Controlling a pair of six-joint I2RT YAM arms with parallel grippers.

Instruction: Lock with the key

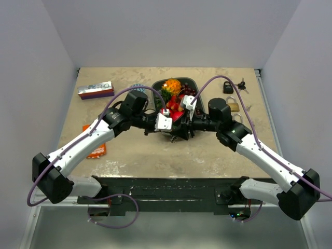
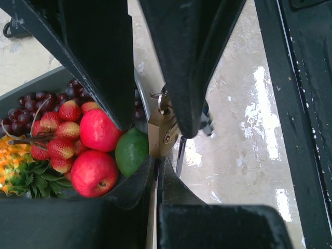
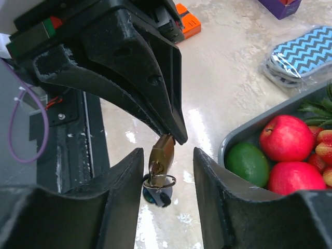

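A small brass padlock [image 2: 160,136] is held at the tips of my left gripper, which is shut on it. At the padlock's end a key with a metal ring [image 3: 159,181] sticks out towards the right wrist camera, and a blurred dark bunch [image 3: 157,197] hangs below. My right gripper is open, its two fingers standing on either side of the padlock and key, with gaps showing. From above, both grippers meet over the front of the fruit basket, and they hide most of the padlock.
The grey basket [image 1: 157,84] of fruit lies just behind the grippers. To the right are a black padlock [image 1: 228,87], loose keys [image 1: 242,84] and a larger brass padlock [image 1: 233,105]. Boxes [image 1: 96,90] and an orange packet [image 1: 97,151] are at left. The front table is clear.
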